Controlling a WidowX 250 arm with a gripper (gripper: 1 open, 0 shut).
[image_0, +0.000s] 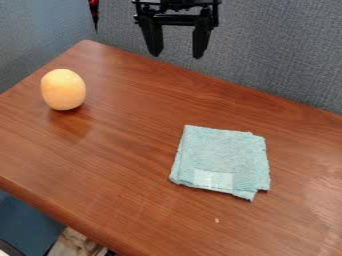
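My black gripper (177, 40) hangs at the top centre, high above the back of the wooden table, its two fingers spread apart with nothing between them. An orange-yellow oval fruit, perhaps a mango (63, 89), stands on the table's left part. A folded pale teal cloth (221, 157) lies flat on the right half of the table.
The wooden table (127, 150) is bare between the fruit and the cloth. A grey partition (274, 55) rises behind the table's back edge. The table's near-left edge drops to the floor at the lower left.
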